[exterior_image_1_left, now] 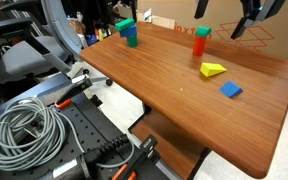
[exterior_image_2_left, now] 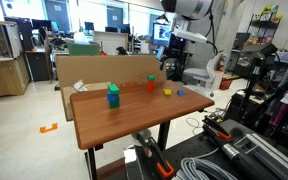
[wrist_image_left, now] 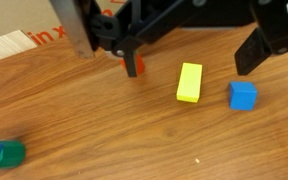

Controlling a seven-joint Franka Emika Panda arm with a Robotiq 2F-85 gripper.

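Note:
My gripper point(exterior_image_1_left: 222, 12) hangs open above the far right part of the table, with a wide gap between its fingers. In the wrist view a yellow block point(wrist_image_left: 189, 83) shows below the gap, apart from the fingers. To its right lies a blue block point(wrist_image_left: 243, 96), also seen near the table's front right in exterior view 1. Behind the yellow block point(exterior_image_1_left: 212, 69) stands a red block point(exterior_image_1_left: 199, 47) with a green piece point(exterior_image_1_left: 203, 33) on top; in the wrist view a finger partly hides the red one. At the far left, a green piece point(exterior_image_1_left: 125, 24) tops a blue one point(exterior_image_1_left: 131, 40).
The wooden table point(exterior_image_1_left: 174, 85) is otherwise bare through its middle and front. A cardboard panel point(exterior_image_2_left: 99, 68) stands along its back edge. Coiled cable point(exterior_image_1_left: 26, 135) and a black metal frame lie in front of the table.

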